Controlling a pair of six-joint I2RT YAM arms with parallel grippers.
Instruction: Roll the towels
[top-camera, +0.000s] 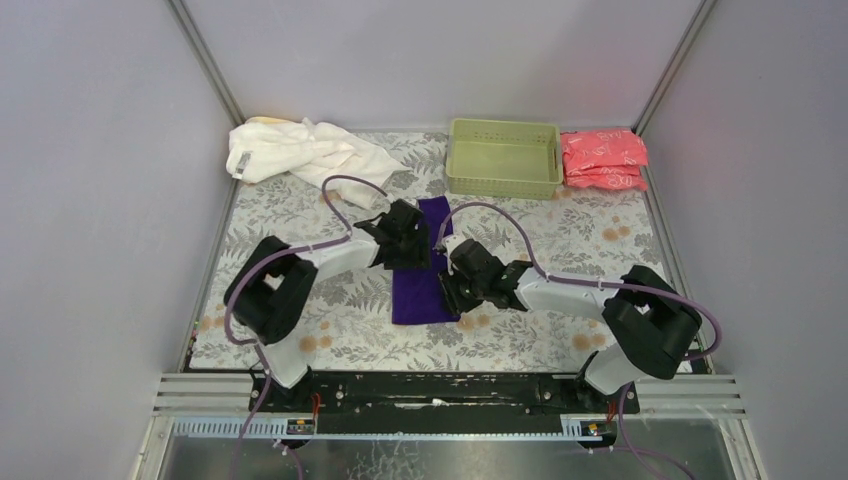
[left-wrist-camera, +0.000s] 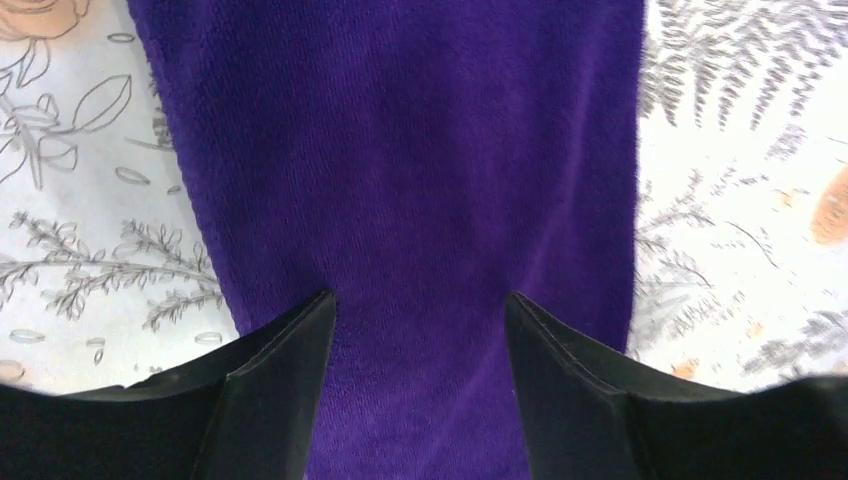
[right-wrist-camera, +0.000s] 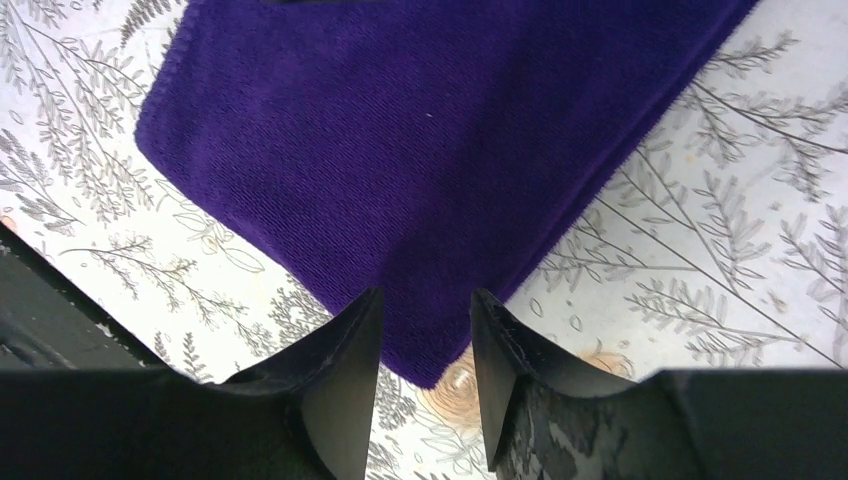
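A purple towel (top-camera: 420, 300) lies flat in a long narrow strip down the middle of the table. My left gripper (top-camera: 413, 262) is over the middle of the strip; in the left wrist view its fingers (left-wrist-camera: 300, 345) stand wide apart with only the towel beneath. At the strip's near right corner is my right gripper (top-camera: 455, 300). The right wrist view shows its fingers (right-wrist-camera: 350, 350) apart, with the towel's corner (right-wrist-camera: 425, 350) below and between them, not visibly pinched. Both arms hide parts of the towel in the top view.
White towels (top-camera: 310, 155) lie heaped at the back left. An empty green basket (top-camera: 505, 188) stands at the back, with a red package (top-camera: 604, 158) to its right. Patterned table on either side of the strip is free.
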